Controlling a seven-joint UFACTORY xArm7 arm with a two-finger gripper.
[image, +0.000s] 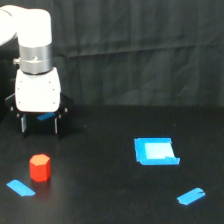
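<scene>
A red block with a hexagonal outline rests on the black table at the front left. Behind it, from the upper left, hangs my white gripper. Its dark fingers stand wide apart, so it is open, and no object is held between them. The block lies below the fingers in the picture, clear of them. Toward the right, a white square framed with blue tape lies flat on the table, its top bare.
One blue tape strip lies just left of the red block, and another is at the front right. A third blue piece shows behind the fingers. Dark cloth closes off the back. The table's middle is free.
</scene>
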